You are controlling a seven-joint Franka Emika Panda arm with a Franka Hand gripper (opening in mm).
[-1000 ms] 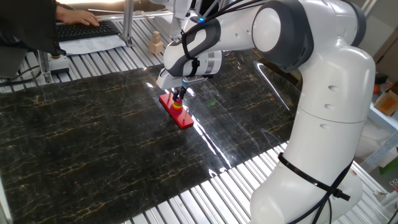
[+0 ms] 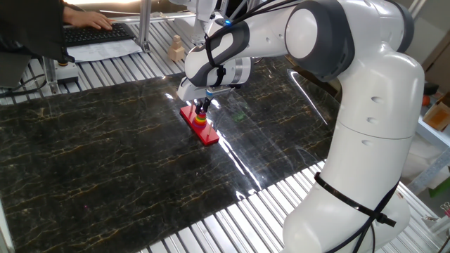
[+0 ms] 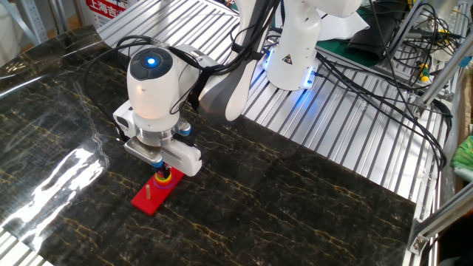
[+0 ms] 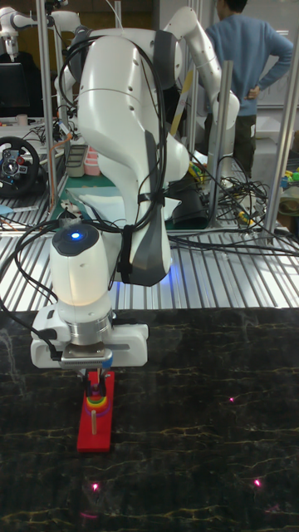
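Observation:
A red rectangular base (image 2: 208, 136) lies flat on the dark marbled tabletop. Around its middle sits a small stack of coloured rings (image 2: 200, 121), with red, yellow and green showing. One bare wooden peg (image 3: 148, 193) rises from the base beside the stack in exterior view 2, and the same peg (image 4: 94, 422) stands on the near side in exterior view 3. Pointing down, my gripper (image 2: 202, 112) has its dark fingertips right at the top of the rings. Whether the fingers are closed on the top ring is too small to tell, and the hand hides part of the base.
Much of the marbled tabletop (image 2: 91, 161) is bare around the base. Beyond its edge, on the slatted metal surface, stands a wooden block figure (image 2: 176, 49). A person's hand rests on a keyboard (image 2: 91, 35) at the back left. Cables (image 3: 399, 111) lie near the robot's base.

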